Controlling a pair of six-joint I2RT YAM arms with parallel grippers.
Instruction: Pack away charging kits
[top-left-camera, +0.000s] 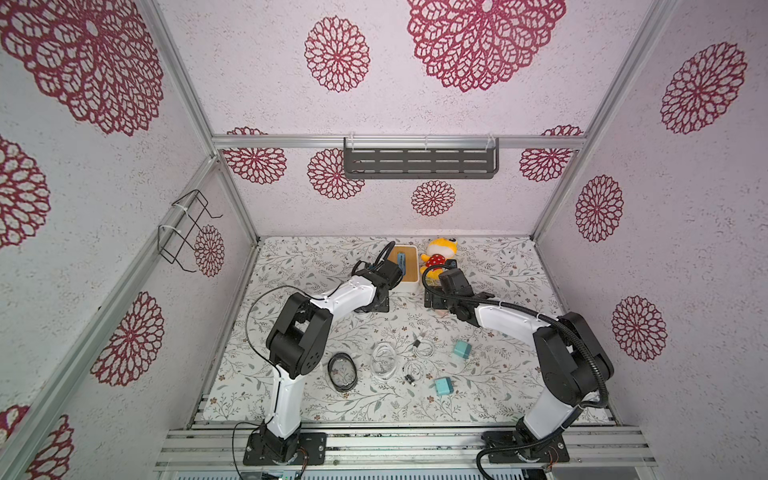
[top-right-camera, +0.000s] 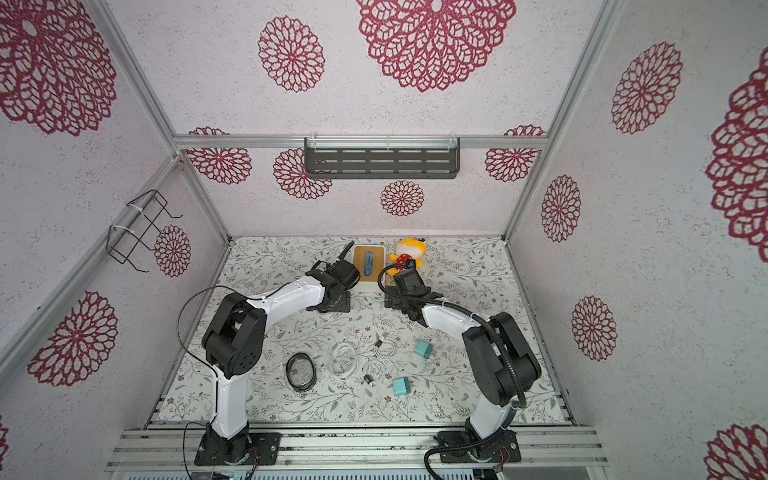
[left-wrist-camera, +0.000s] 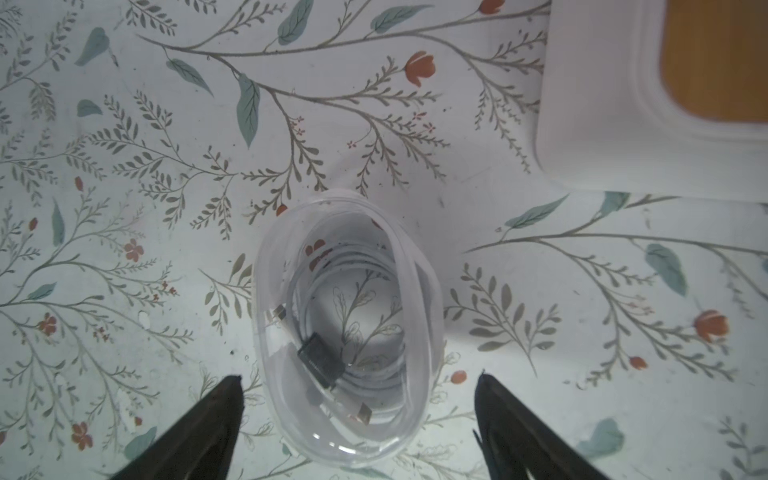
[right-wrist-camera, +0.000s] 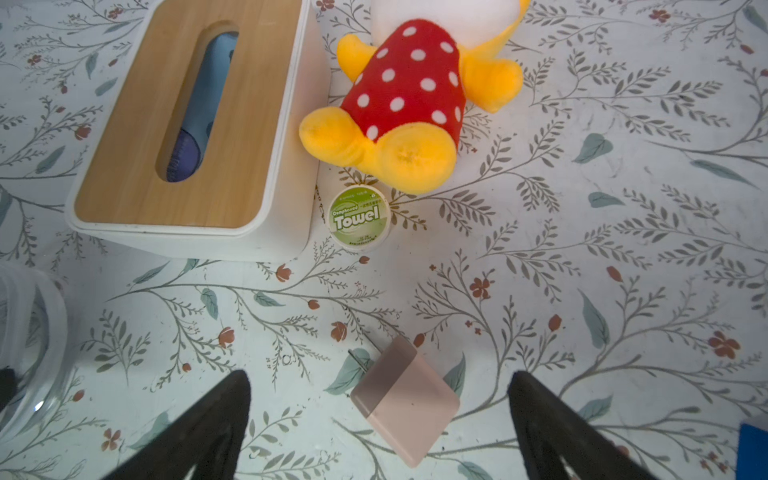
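Note:
In the left wrist view a clear oval cup (left-wrist-camera: 428, 304) stands on the table with a coiled white cable (left-wrist-camera: 320, 276) and its dark connector inside. My left gripper is over it, part open, one finger (left-wrist-camera: 212, 424) on each side with gaps between. On the right, a pink charger block (right-wrist-camera: 416, 408) with a thin prong lies on the table between the spread fingers of my open right gripper. Nearer the front lie a black cable coil (top-left-camera: 342, 372), a white cable coil (top-left-camera: 384, 361), two smaller cables and two teal blocks (top-left-camera: 461, 349) (top-left-camera: 444, 386).
Behind the grippers stands a white tissue box (right-wrist-camera: 296, 192) with a wooden lid. Beside it are a yellow plush toy (right-wrist-camera: 416, 88) and a round towel tin (right-wrist-camera: 359, 217). A grey shelf (top-left-camera: 421, 163) hangs on the back wall. The far right tabletop is clear.

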